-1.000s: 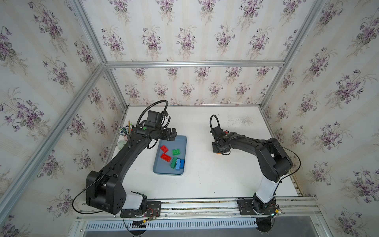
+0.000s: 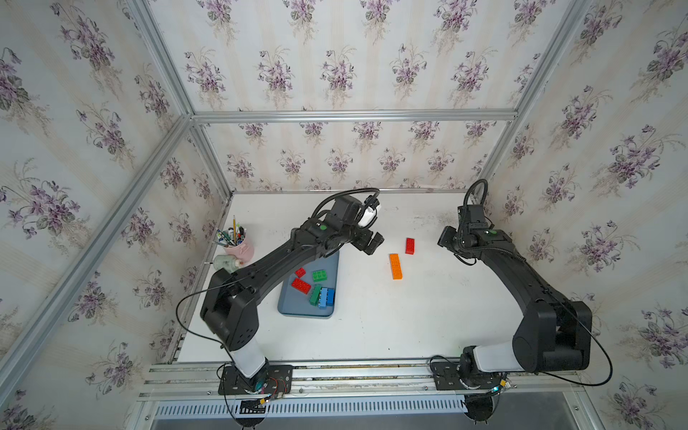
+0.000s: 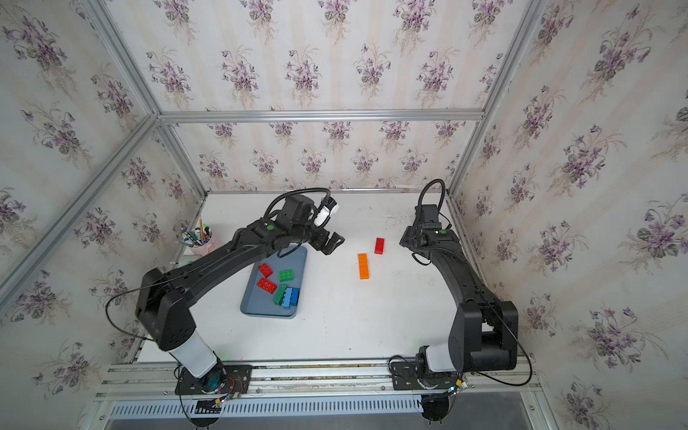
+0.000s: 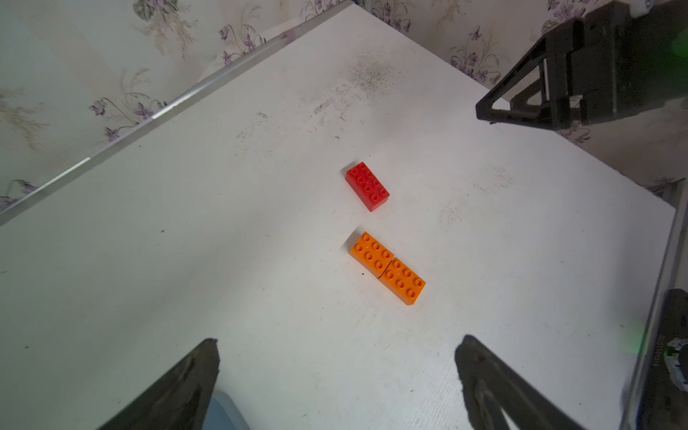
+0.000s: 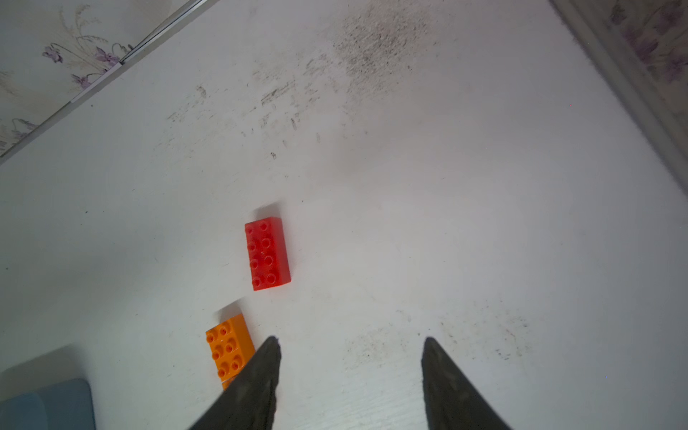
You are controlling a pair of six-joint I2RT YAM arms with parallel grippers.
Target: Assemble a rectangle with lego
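Two orange bricks [image 4: 387,266] lie end to end in a line on the white table, touching or nearly so. Just behind them, apart, is a single red brick [image 4: 367,186]. My left gripper [image 2: 371,242] hangs over the table to the left of these bricks, open and empty. Off to their right, raised above the table, my right gripper [image 2: 447,238] has its fingers apart with nothing between them. In the right wrist view the red brick [image 5: 267,253] shows fully, while a finger partly covers the orange bricks [image 5: 229,347].
The blue-grey tray [image 2: 306,314] at left holds red, green and blue bricks, with the left arm passing over its far part. A pink cup of pens [image 2: 238,248] stands at the far left. The table's front middle is free.
My right gripper has lifted away from the orange bricks and swung right, uncovering them and the red brick. The left gripper has moved right, from above the tray toward the bricks.
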